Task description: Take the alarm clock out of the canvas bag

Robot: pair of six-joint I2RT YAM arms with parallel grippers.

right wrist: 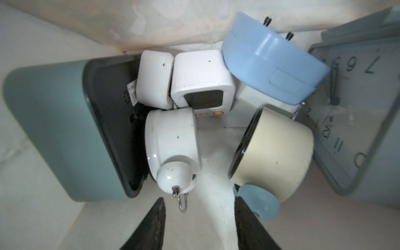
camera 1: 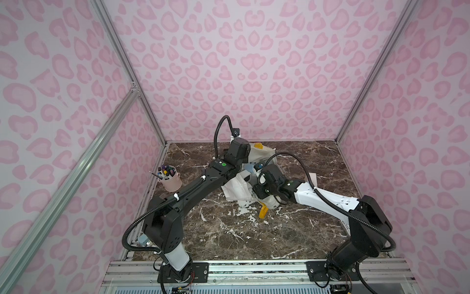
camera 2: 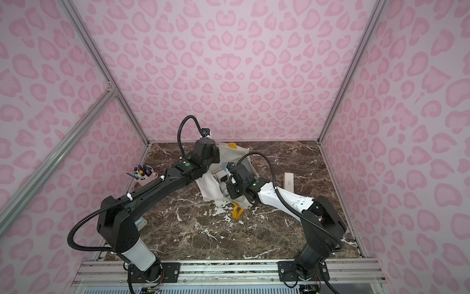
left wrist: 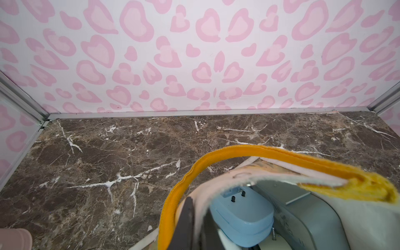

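Note:
The pale canvas bag [camera 1: 236, 190] stands open mid-table, with yellow handles. In the left wrist view my left gripper is shut on the bag's rim [left wrist: 225, 182], the cloth running between its dark fingers. Inside the bag, the right wrist view has several clocks: a white twin-bell-style alarm clock [right wrist: 177, 137], a cream round one [right wrist: 278, 152], a blue one [right wrist: 270, 58], a small white one with a dark screen [right wrist: 204, 79] and a large grey one [right wrist: 354, 112]. My right gripper is open, its fingers empty and apart, just short of the white clock's bell.
A teal box-shaped clock [right wrist: 54, 129] fills the left side of the bag. On the table, a pink pen cup [camera 1: 171, 183] stands at the left and a white box [camera 2: 288, 182] lies at the right. The front of the table is mostly clear.

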